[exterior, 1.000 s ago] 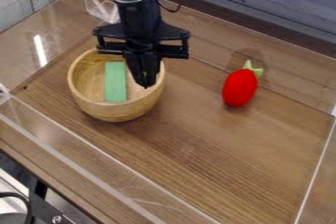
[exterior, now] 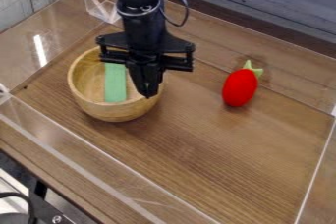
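The black arm reaches down from the top centre to my gripper (exterior: 143, 69), which is shut over the right side of a wooden bowl (exterior: 92, 101), with nothing visible between its fingers. A long pale green object (exterior: 114, 83) lies inside the bowl on its left part. To the right on the table, a red oval object (exterior: 239, 88) with a pale green top (exterior: 256, 69) rests apart from the bowl.
The wooden table (exterior: 210, 159) is otherwise clear in the front and right. A rail or wall edge runs along the back right, and a cable lies at the lower left corner.
My gripper has moved slightly toward the camera and shifted a little over the last second. The bowl and the red object look unmoved.
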